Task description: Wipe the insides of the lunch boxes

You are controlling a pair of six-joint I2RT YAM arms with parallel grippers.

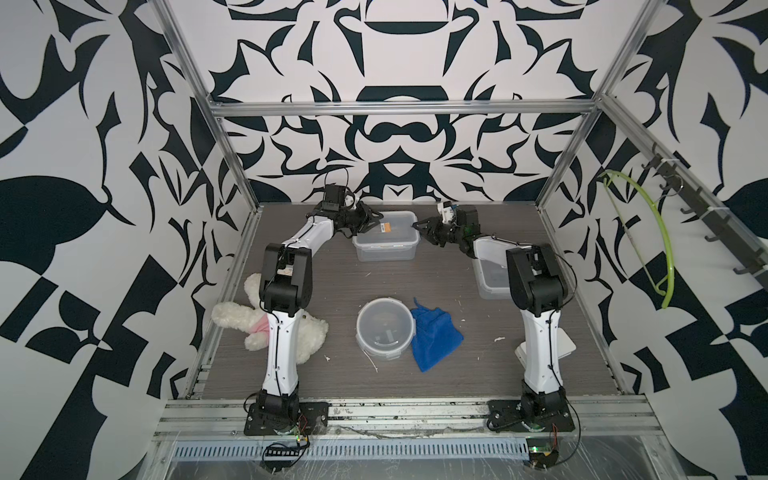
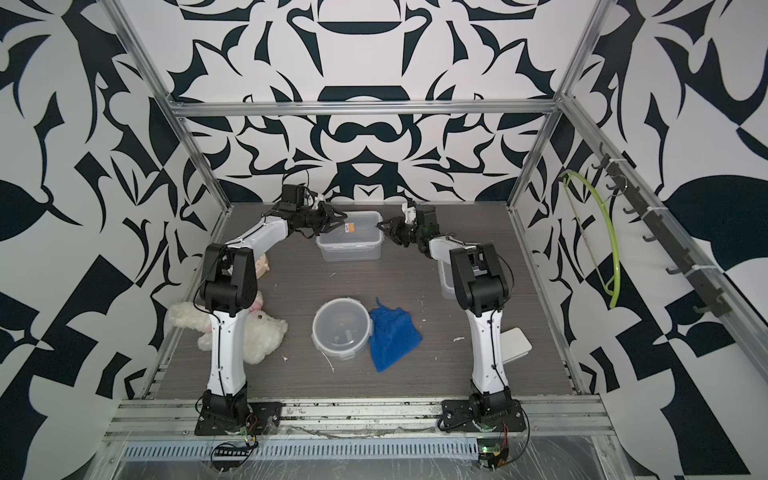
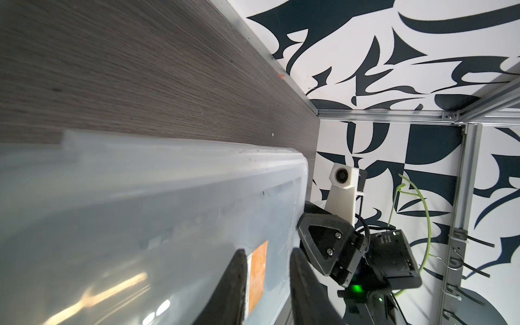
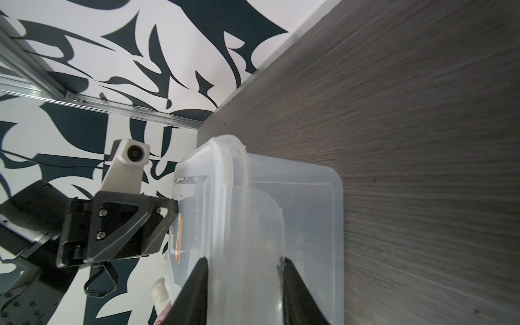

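A clear lunch box with an orange label (image 1: 392,240) stands at the back centre, between my two grippers. My left gripper (image 1: 368,222) is at its left end; in the left wrist view its fingers are low over the box, and what lies between them is unclear. My right gripper is at the right end, the box's rim and wall (image 4: 227,173) between its part-open fingers. A round container (image 2: 341,328) and a blue cloth (image 2: 392,340) lie at the front middle. Another rectangular box (image 1: 492,280) is at the right, partly under the right arm.
A white plush toy (image 2: 264,336) lies at the left front, and a white flat object (image 2: 513,344) at the right front. The table's middle, between the back box and the round container, is clear apart from small scraps.
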